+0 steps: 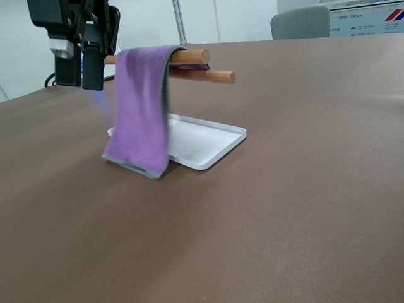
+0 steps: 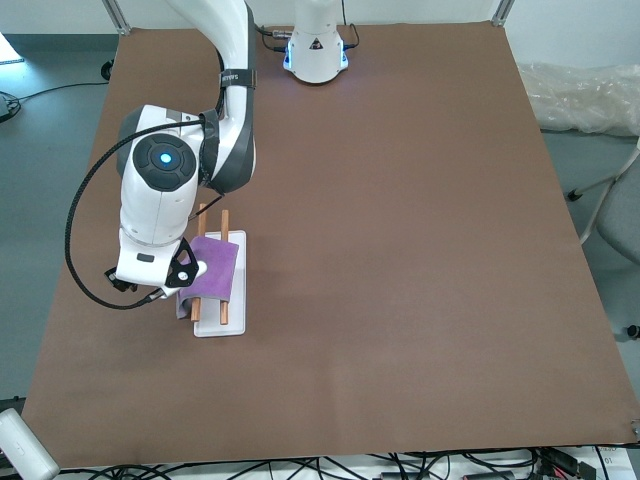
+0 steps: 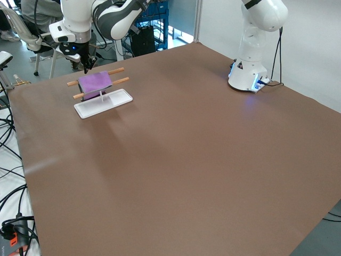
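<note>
A purple towel with grey edging (image 1: 136, 113) is draped over a rack of two wooden rods (image 1: 205, 75) on a white rectangular tray (image 1: 205, 139); the rack shows also in the right view (image 3: 119, 81). In the top view my black gripper (image 1: 81, 72) hangs at the upper left, just left of the towel, its two fingers pointing down. No cloth shows between them; how far they are apart is hard to tell. In the left view the arm hides the gripper above the rack.
The base of my white arm (image 3: 248, 74) stands at the table's far side. The brown tabletop (image 2: 400, 250) is otherwise clear. Cables (image 3: 16, 224) run outside its edge.
</note>
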